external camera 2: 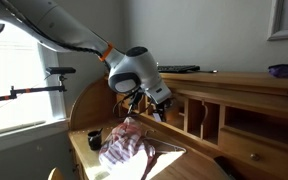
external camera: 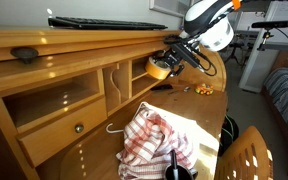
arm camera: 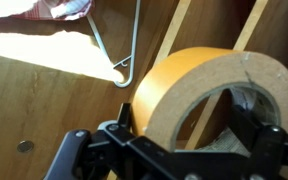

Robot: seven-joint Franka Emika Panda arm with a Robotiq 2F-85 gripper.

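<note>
An orange-edged roll of tape (arm camera: 174, 88) fills much of the wrist view, its round hole facing the camera. My gripper is open at the roll, with one dark finger (arm camera: 252, 128) over the hole and the other (arm camera: 112, 150) outside the near rim. In exterior view 1 the roll (external camera: 159, 68) shows beneath the gripper (external camera: 172, 55), at the front of the desk's open compartments. What bears the roll's weight cannot be made out. From the other side, the arm hides most of it.
A red-and-white checked cloth (external camera: 152, 140) lies crumpled on the desk, beside a dark mug (external camera: 178, 170) with a utensil in it. A white hook-shaped wire (arm camera: 124, 62) lies near the compartments. Small orange items (external camera: 204, 89) sit at the far end.
</note>
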